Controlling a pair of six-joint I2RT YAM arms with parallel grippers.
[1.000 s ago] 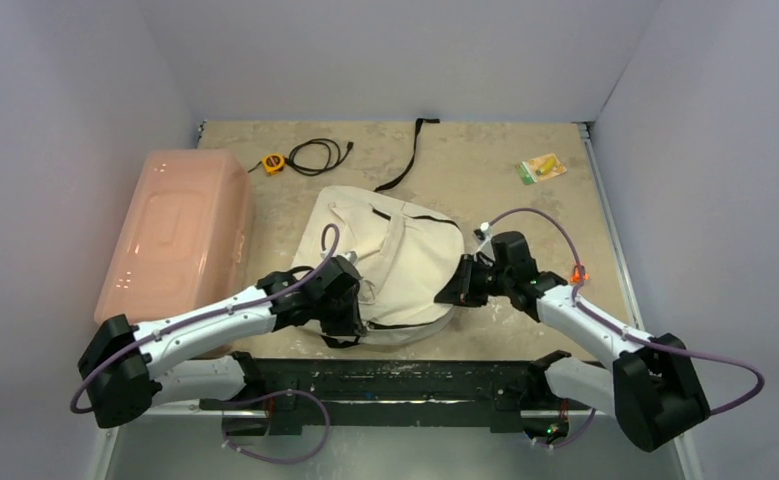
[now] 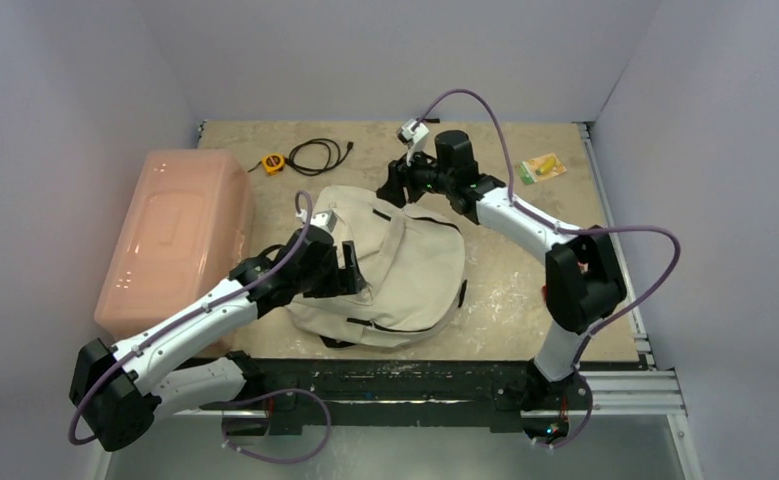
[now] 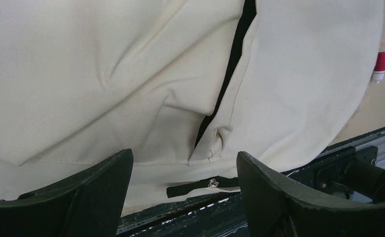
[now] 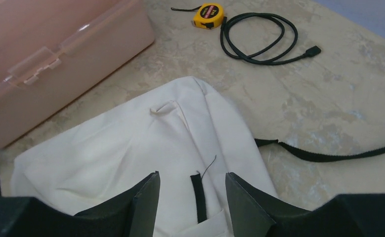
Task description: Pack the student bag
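Note:
A cream fabric bag [image 2: 410,285] with black zippers lies flat at the table's centre. My left gripper [image 2: 350,268] hangs over its left part; in the left wrist view its fingers [image 3: 101,192] stand open above the fabric and a zipper [image 3: 227,79], nothing between them. My right gripper [image 2: 400,185] is over the bag's back edge. In the right wrist view its fingers [image 4: 138,202] are apart, with the bag's back corner and a black strap [image 4: 328,156] beyond them.
A pink box [image 2: 165,240] fills the left. A tape measure [image 2: 273,163] and coiled cable [image 2: 317,155] lie at the back. A yellow-green packet [image 2: 540,168] is at back right. A red-capped item [image 3: 381,61] lies right of the bag.
My right gripper has moved from the bag's right front up to its back edge. My left gripper has risen and moved back from the front edge.

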